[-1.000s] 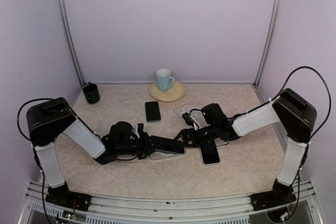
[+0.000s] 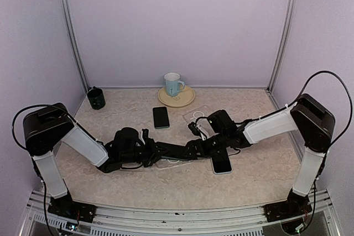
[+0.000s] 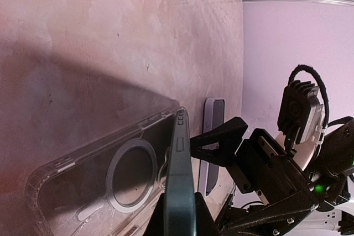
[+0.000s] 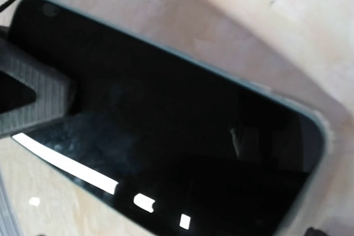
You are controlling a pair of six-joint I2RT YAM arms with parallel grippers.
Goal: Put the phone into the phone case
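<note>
My left gripper point(image 2: 154, 152) is shut on a black phone point(image 2: 172, 151), gripping its left end. In the left wrist view the phone point(image 3: 181, 164) appears edge-on, tilted over the clear phone case point(image 3: 77, 178) with its white ring. Its far end is by the case's upper rim; whether they touch, I cannot tell. My right gripper point(image 2: 191, 148) stands open at the phone's right end, its fingers point(image 3: 221, 139) spread apart. In the right wrist view the dark screen of the phone point(image 4: 182, 114) fills the middle, with a ribbed left finger point(image 4: 41, 89) against it.
Another phone point(image 2: 221, 162) lies under the right arm, and one more phone point(image 2: 161, 118) lies farther back. A second clear case point(image 2: 191, 117) is beside it. At the back stand a blue mug point(image 2: 172, 85) on a yellow plate point(image 2: 186, 100) and a black cup point(image 2: 95, 99). The front table area is clear.
The held phone has shifted slightly left with my left gripper. My right gripper has come left and now overlaps the phone's right end in the top view.
</note>
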